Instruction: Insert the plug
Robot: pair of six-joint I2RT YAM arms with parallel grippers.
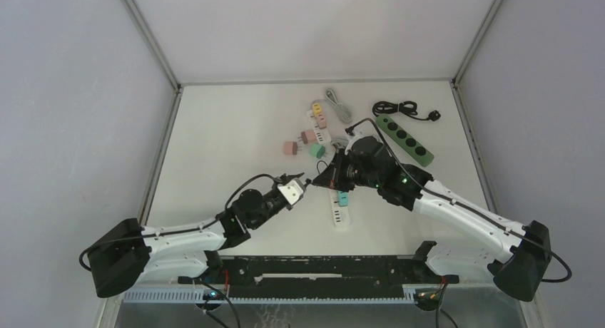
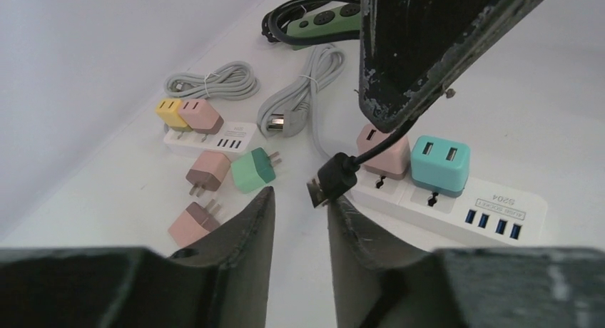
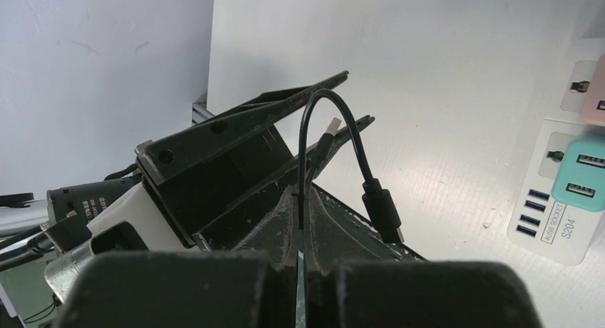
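Observation:
My right gripper (image 1: 319, 180) is shut on a black cable (image 3: 307, 128), which loops up in the right wrist view with a connector (image 3: 380, 212) at one end and a metal tip at the other. My left gripper stands part open just beside a connector (image 2: 335, 178) that hangs in front of its fingers; whether it sits between them is unclear. Below lies a white power strip (image 3: 539, 217) with a pink adapter (image 2: 378, 153) and a turquoise adapter (image 2: 439, 164).
Loose pink adapters (image 1: 290, 147) and a green adapter (image 1: 317, 150) lie behind the grippers. A second white strip (image 1: 318, 132) and a green strip (image 1: 403, 139) stand at the back. The table's left part is clear.

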